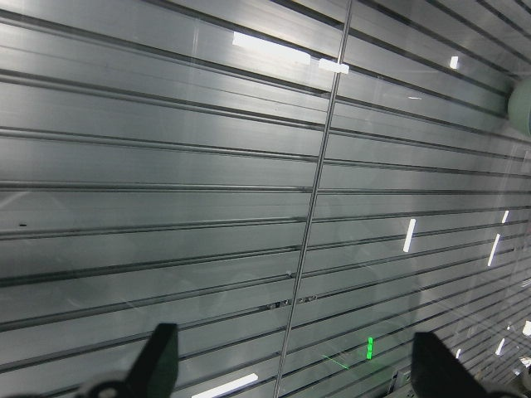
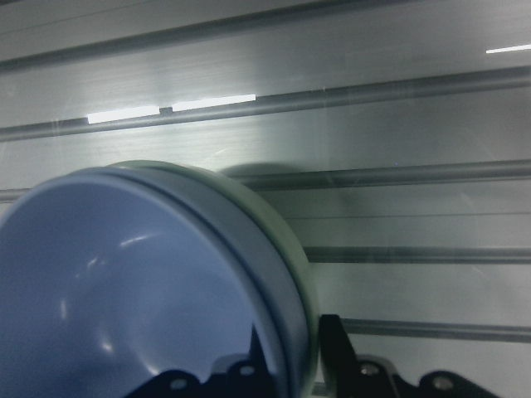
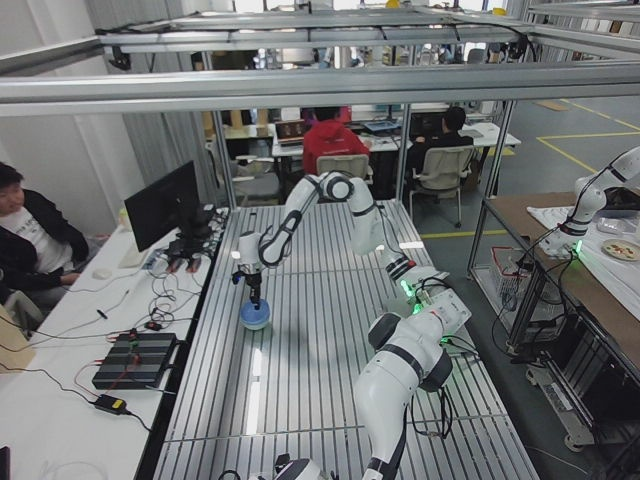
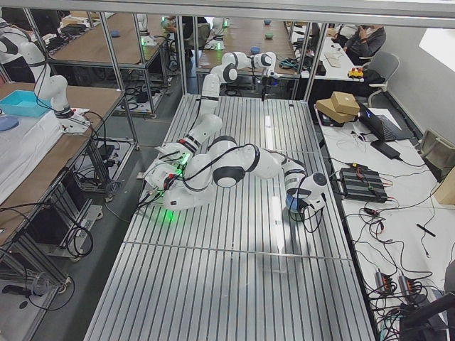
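A nested stack of bowls [image 2: 124, 282], blue inside and pale green outermost, stands on the slatted metal table [image 3: 330, 330]. My right gripper [image 3: 254, 300] is down at its rim; in the right wrist view its fingers straddle the stacked walls, but whether they grip is unclear. My left gripper hangs high over bare slats, open and empty. A pale green rounded edge [image 1: 520, 108], likely the bowls, shows at the right edge of the left wrist view.
The white side desk [image 4: 387, 234] with cables, a monitor and black boxes runs along the table, with a seated person. Most of the slatted table is clear beneath the two arms.
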